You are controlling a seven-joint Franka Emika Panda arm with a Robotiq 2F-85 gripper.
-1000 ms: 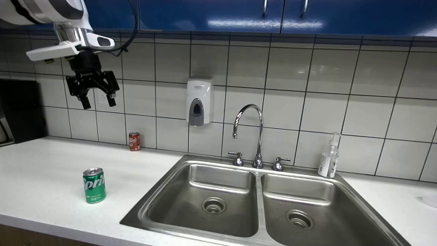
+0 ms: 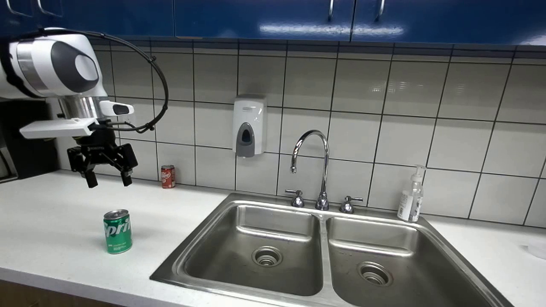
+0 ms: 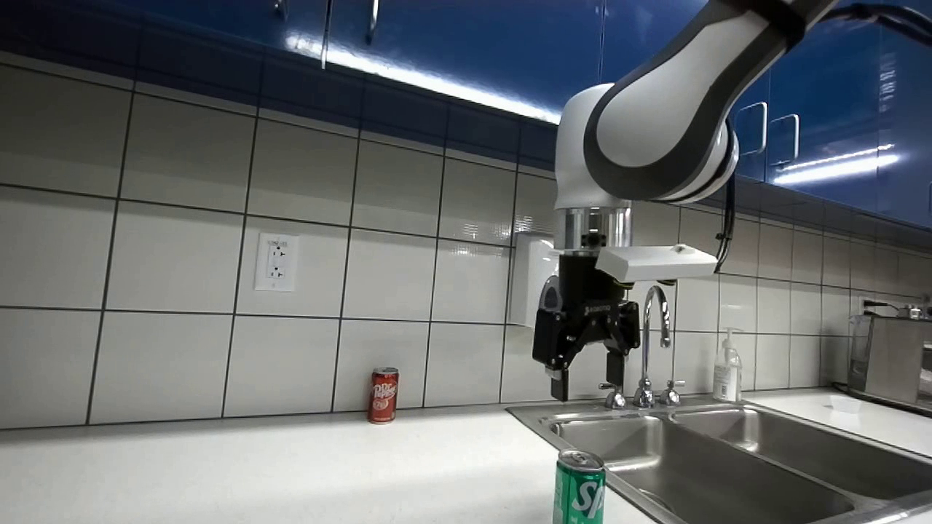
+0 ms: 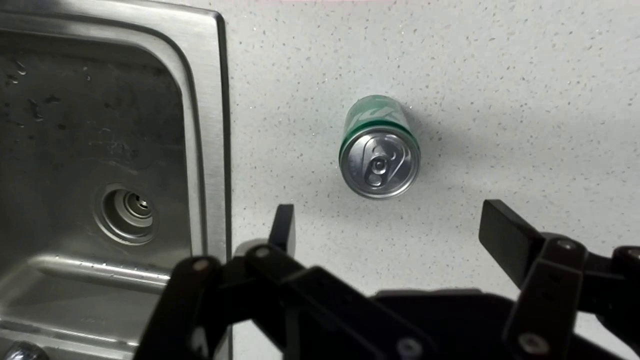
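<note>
A green Sprite can [image 2: 118, 233] stands upright on the white counter, left of the sink. My gripper [image 2: 108, 182] hangs above the counter, higher than the can's top, its fingers wide apart and empty. From the wrist, the can's silver lid [image 4: 380, 163] shows beyond the fingertips, between the lines of the two fingers but not touching either. In the second exterior view the can [image 3: 579, 489] is cut off by the bottom edge, with the gripper [image 3: 587, 380] above it. A red Dr Pepper can [image 3: 382, 396] stands upright by the tiled wall.
The double steel sink [image 2: 323, 256] lies right of the Sprite can, with a tall faucet [image 2: 323, 174] behind it. A soap dispenser [image 2: 249, 125] hangs on the wall and a pump bottle [image 2: 411, 197] stands at the back right. Counter left of the Sprite can is clear.
My gripper has come down and slightly left in the first exterior view, closer to the Sprite can's height. It stays open. Both cans stand where they were.
</note>
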